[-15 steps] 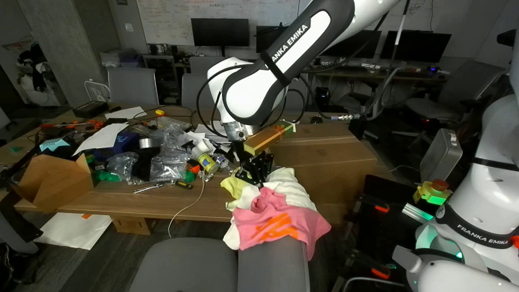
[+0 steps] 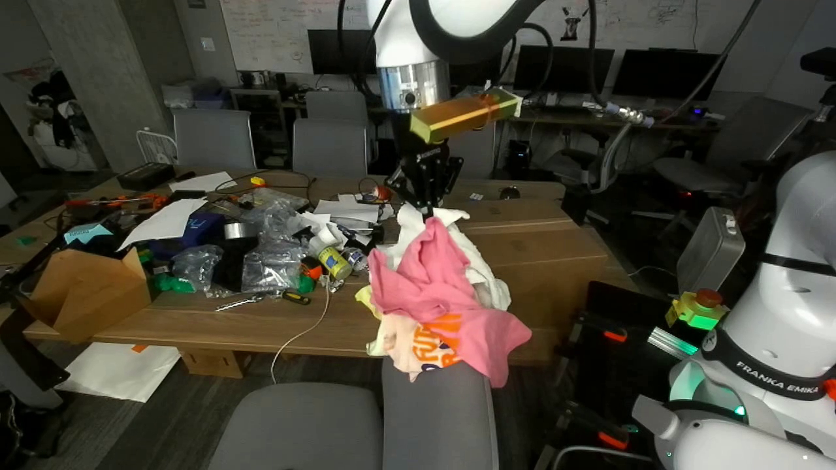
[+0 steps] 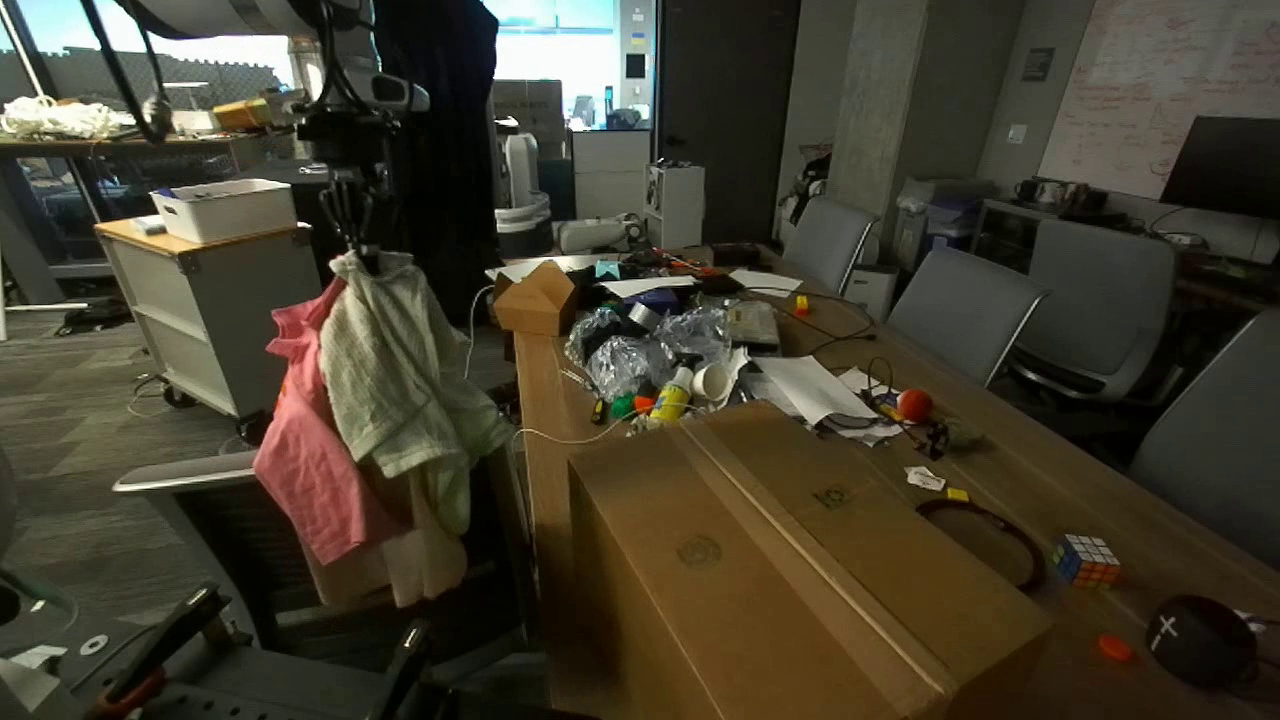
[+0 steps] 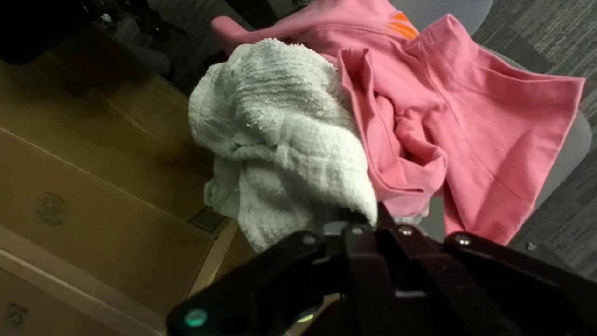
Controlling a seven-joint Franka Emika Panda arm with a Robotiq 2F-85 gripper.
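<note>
Above a chair's backrest hangs a bunch of cloth, with my gripper (image 2: 428, 210) shut on its top. A pink garment (image 2: 439, 274) with orange print drapes down in front, its lower part over the backrest (image 2: 439, 415). Beside it hangs a whitish textured cloth (image 3: 402, 348); in the wrist view this cloth (image 4: 291, 129) reaches the fingertips, while the pink garment (image 4: 475, 134) spreads to the right. Both seem gathered at the gripper (image 3: 360, 258) in exterior view 2. A pale peach and yellow cloth (image 2: 400, 337) shows underneath; whether it is gripped too I cannot tell.
A large cardboard box (image 3: 768, 552) stands on the table right beside the cloths. Plastic bags (image 2: 274, 250), papers, tools and a yellow can (image 2: 335, 263) crowd the table's left. A grey-white cart with a bin on top stands on the chair's far side in exterior view 2.
My gripper has risen from low over the chair back, pulling the pink garment and the white cloth upward into a peak. The peach part with orange lettering now shows below.
</note>
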